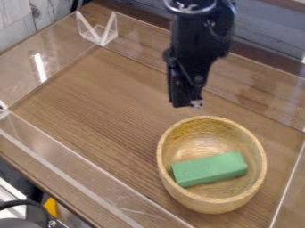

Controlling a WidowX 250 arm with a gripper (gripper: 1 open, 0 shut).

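The dark robot gripper [188, 96] is raised over the table just behind a round pale wooden bowl [177, 135]. A green rectangular block [210, 168] lies in the bowl's front part. Nothing shows between the gripper's fingers; how far they are apart is hard to tell.
The brown wooden table [95, 116] is clear to the left and centre. A small clear holder [99, 28] with V-shaped sides stands at the back left. Clear panels line the table's edges, and black cables show at the bottom left.
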